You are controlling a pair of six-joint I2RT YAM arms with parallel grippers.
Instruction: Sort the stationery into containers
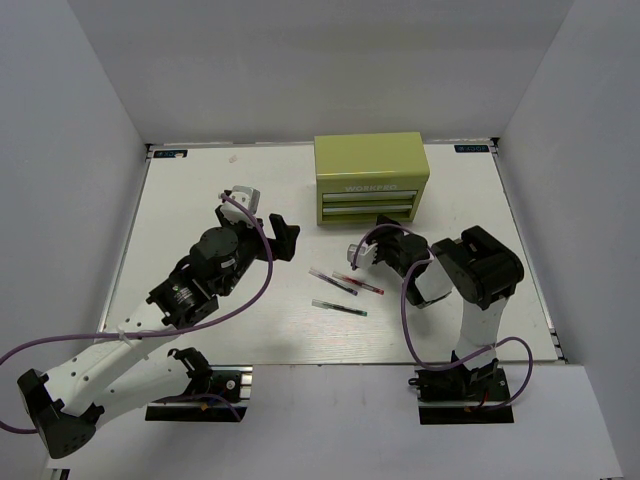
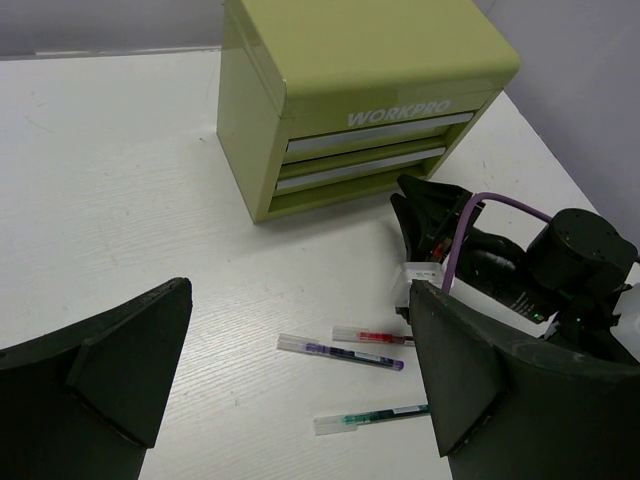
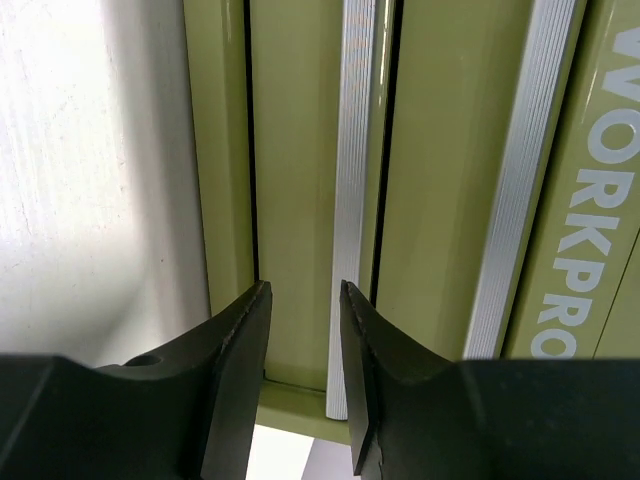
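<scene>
Three capped pens lie on the white table: a purple one (image 2: 345,354), a red one (image 2: 372,336) and a green one (image 2: 375,416). Behind them stands a green WORKPRO cabinet (image 1: 370,160), both drawers (image 3: 300,180) closed. My left gripper (image 1: 272,225) is open left of the cabinet, above bare table, holding nothing. In front of the cabinet's lower part is my right gripper; it stands open and empty, its fingertips facing the drawer fronts. My left gripper's finger partly covers the red pen's end in the left wrist view.
Bare table (image 1: 190,190) spreads out on the left. More free surface (image 1: 460,190) lies right of the cabinet. Grey walls (image 1: 70,180) border the table, and purple cables (image 1: 405,310) loop from both arms.
</scene>
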